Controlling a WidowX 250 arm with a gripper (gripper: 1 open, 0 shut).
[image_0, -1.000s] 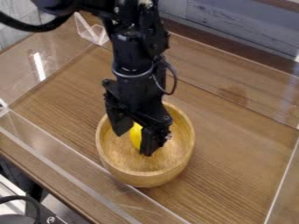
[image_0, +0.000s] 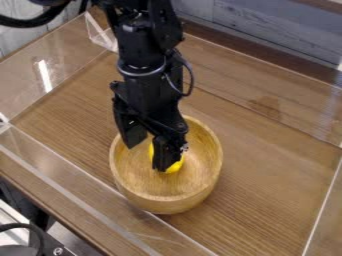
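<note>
My gripper (image_0: 150, 148) is lowered into a round wooden bowl (image_0: 163, 197) in the lower middle of the view, its dark arm reaching down from the top. A small yellow object (image_0: 174, 165) lies in the bowl, partly hidden behind the gripper's right finger. Dark fingers reach down on the left and right of the gripper, near the yellow object. I cannot tell whether they touch it or how far they are closed.
The wooden table (image_0: 274, 140) is clear to the right of the bowl and at the back. A pale wall runs along the top left. A dark cable (image_0: 27, 228) shows at the lower left corner.
The arm has shifted slightly left, and the gripper's fingers now sit a little differently over the bowl, with the yellow object showing more to the right.
</note>
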